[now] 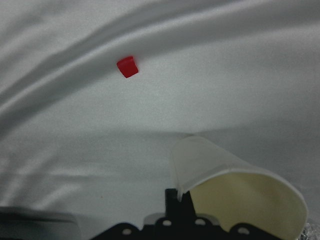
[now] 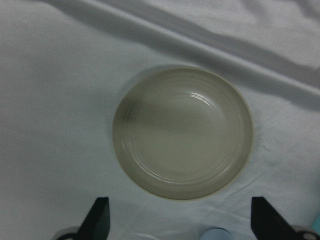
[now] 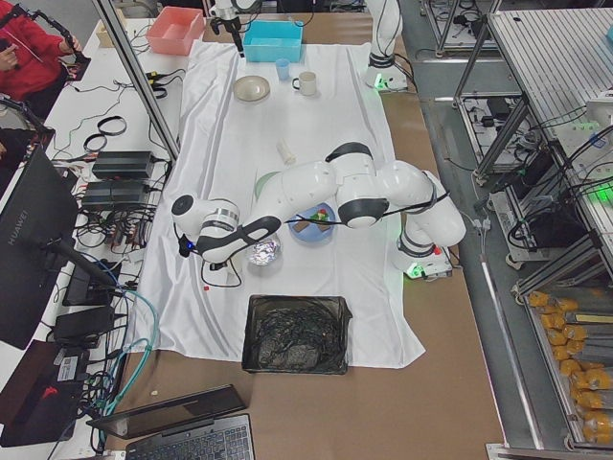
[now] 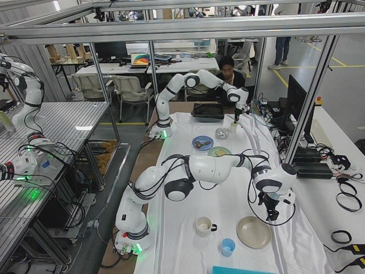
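In the left wrist view a white paper cup [image 1: 210, 155] with a pale yellow inside lies sideways at my left gripper, whose black fingers are at its rim; whether they grip it is unclear. A small red block [image 1: 127, 66] lies on the white cloth beyond. My right gripper stands open above a beige plate [image 2: 182, 132], nothing between its fingers.
A black bin [image 3: 297, 335], foil dish [image 3: 263, 252], blue plate [image 4: 203, 143] with items, green plate [image 4: 219, 150], mug [image 4: 204, 226], blue cup [image 4: 227, 246] and cyan bin [image 3: 273, 40] share the table. The middle cloth is fairly clear.
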